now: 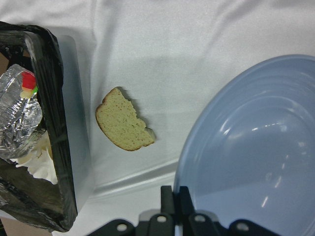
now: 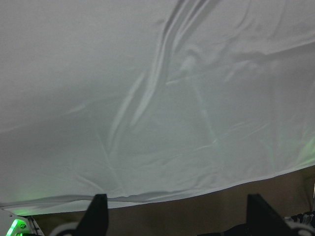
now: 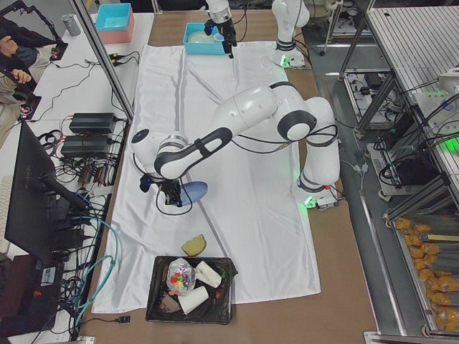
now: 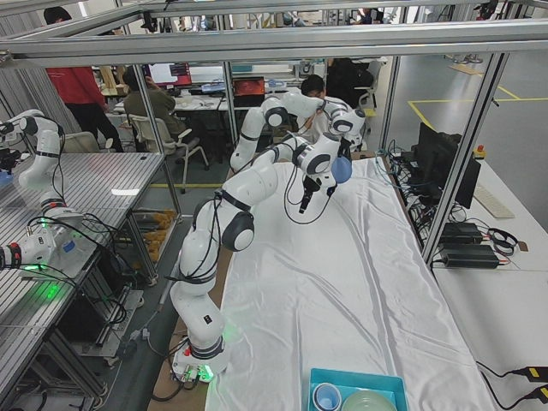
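Note:
A blue plate [image 1: 256, 137] is held by its rim in my left gripper, shut on it; in the camera left view the plate [image 3: 195, 192] hangs over the white cloth, partly behind the gripper. A bitten slice of bread [image 1: 120, 120] lies on the cloth beside a black-lined bin [image 1: 64, 187] containing crumpled foil [image 1: 15, 118], white paper-like items and scraps. My right gripper stands open above empty cloth near the table edge, with nothing between its fingers.
A teal bin [image 4: 355, 381] with a cup and a pale green plate sits at the far end of the table. Monitors and cables line one side. The middle of the cloth [image 3: 251, 208] is clear.

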